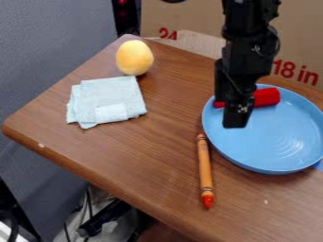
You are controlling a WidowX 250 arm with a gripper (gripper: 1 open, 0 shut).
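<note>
A black gripper hangs from the top over the upper left part of a blue plate. Its fingers are at a red cylindrical object lying on the plate, partly hidden behind them; whether it grips the object is unclear. An orange crayon lies on the wooden table left of the plate. A folded pale cloth and a yellow rounded object are on the left side of the table.
A cardboard backdrop stands behind the table. The table's left edge drops to a grey area. Bare wood spans the centre and near left.
</note>
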